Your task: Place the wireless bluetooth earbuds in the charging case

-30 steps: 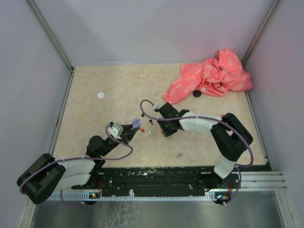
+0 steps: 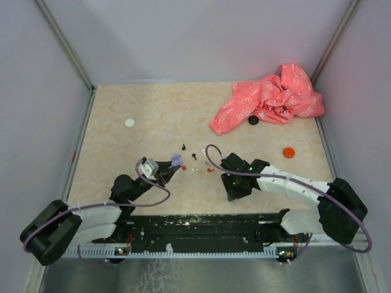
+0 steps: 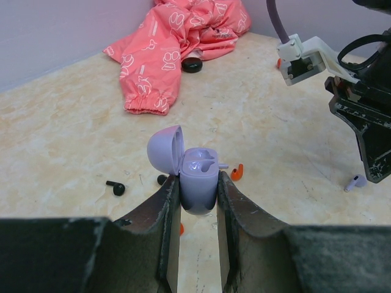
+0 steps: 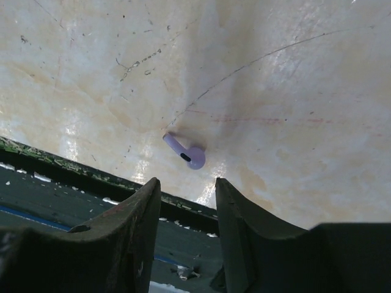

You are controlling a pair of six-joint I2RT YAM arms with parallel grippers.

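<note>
My left gripper is shut on the lavender charging case [image 3: 199, 180], held above the table with its lid [image 3: 166, 150] swung up. Whether the slots hold anything cannot be made out. One lavender earbud [image 4: 188, 152] lies flat on the table near the front edge, stem towards upper left in the right wrist view. My right gripper is open over it, the earbud just beyond the fingertips and nothing between them. Among the small pieces mid-table, a second lavender earbud [image 2: 207, 163] shows faintly in the top view.
Black, white and orange earbuds lie scattered mid-table, among them an orange one [image 3: 237, 172]. Round cases stand apart: white [image 2: 129, 122], black [image 2: 253, 120], orange [image 2: 289, 152]. A pink cloth [image 2: 275, 97] is heaped at the back right. A dark gap [image 4: 79, 174] runs along the table's front edge.
My right arm has swung from the scattered earbuds towards the front right, and its gripper is now over the lavender earbud near the front edge. The left arm and case stay nearly still.
</note>
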